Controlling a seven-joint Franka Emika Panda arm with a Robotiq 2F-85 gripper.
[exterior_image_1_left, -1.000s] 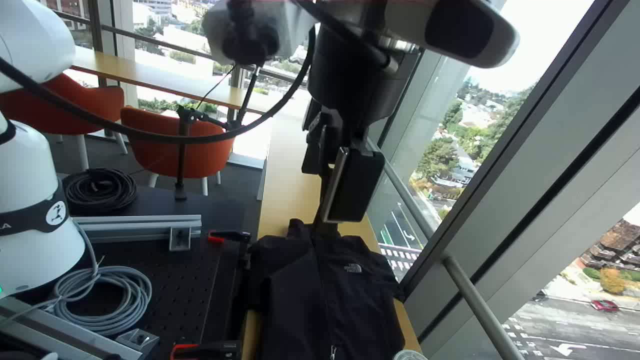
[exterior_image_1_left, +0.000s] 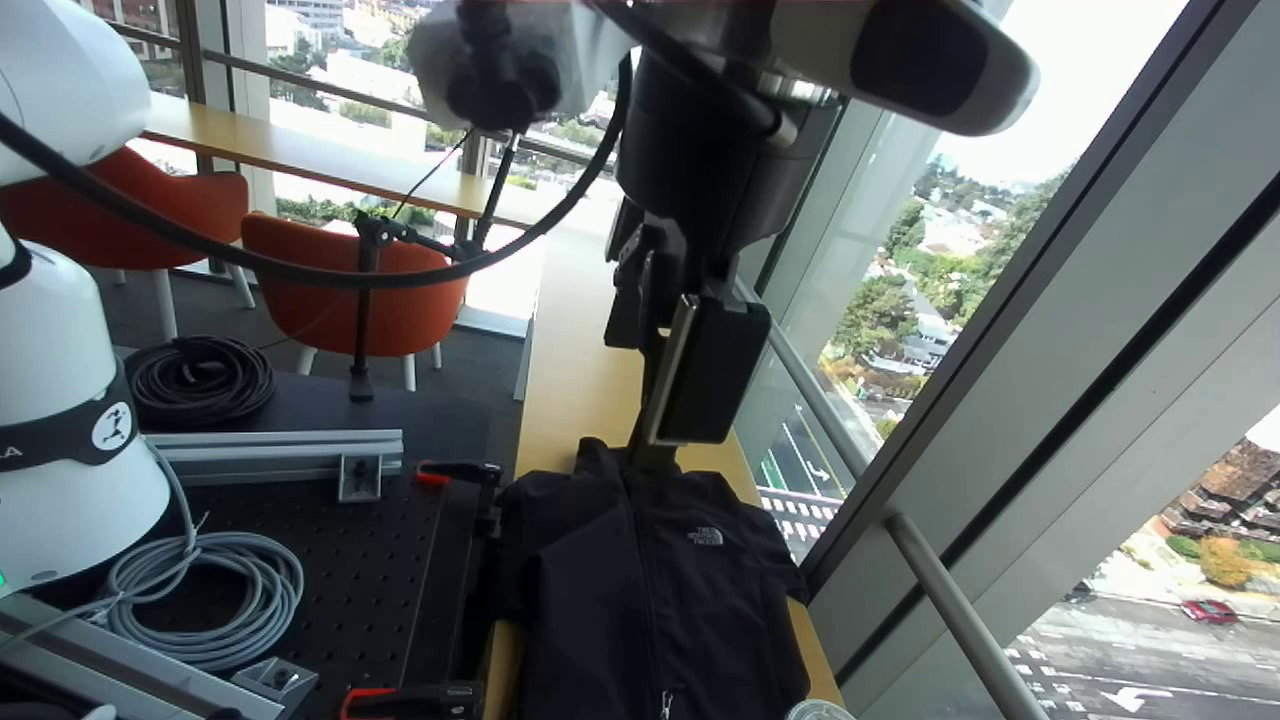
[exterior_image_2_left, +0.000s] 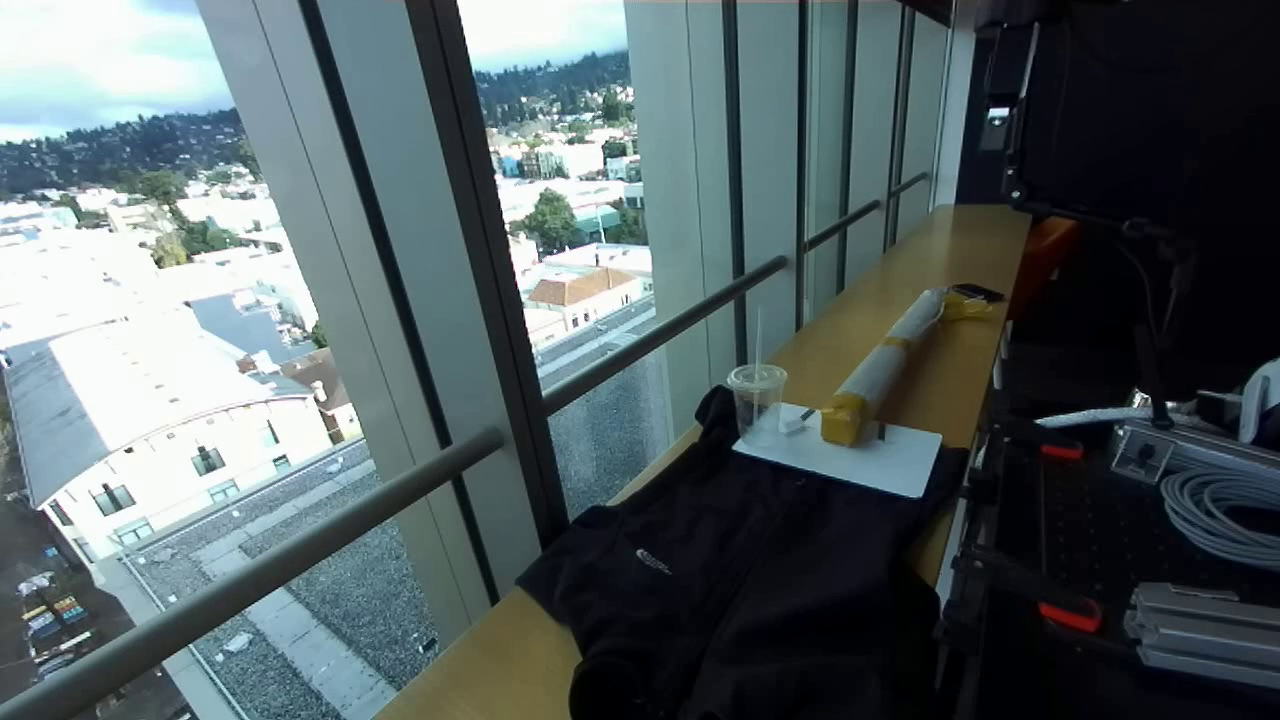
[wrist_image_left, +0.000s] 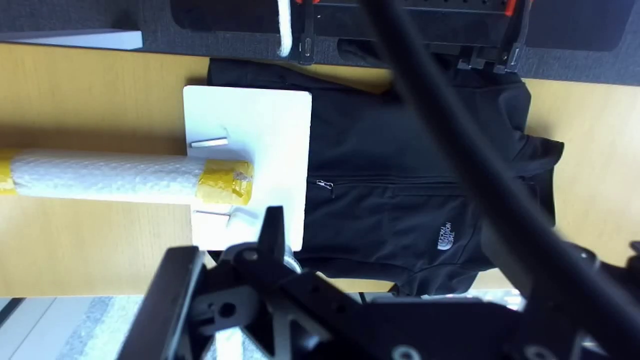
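My gripper (exterior_image_1_left: 654, 382) hangs in the air above the far end of a black jacket (exterior_image_1_left: 708, 624), fingers pointing down. It stands open, and I see nothing held. Low in the wrist view, the gripper overlaps the edge of a white board (wrist_image_left: 264, 120). The jacket (wrist_image_left: 384, 228) is spread flat on a wooden ledge, front up, its zip running lengthwise. Part of the board covers the jacket's lower end. A bubble-wrapped roll with yellow tape (wrist_image_left: 108, 175) rests with one end on that board. A clear cup with a straw (exterior_image_2_left: 757, 396) stands on the board's window side, mostly hidden by my gripper in the wrist view.
Along the ledge (exterior_image_2_left: 978, 252) run windows and a metal rail (exterior_image_2_left: 672, 342). A black perforated table (exterior_image_1_left: 360, 564) with red-tipped clamps (exterior_image_1_left: 450, 474) and coiled grey cable (exterior_image_1_left: 210, 600) borders its other side. Beyond the jacket's collar the ledge is bare.
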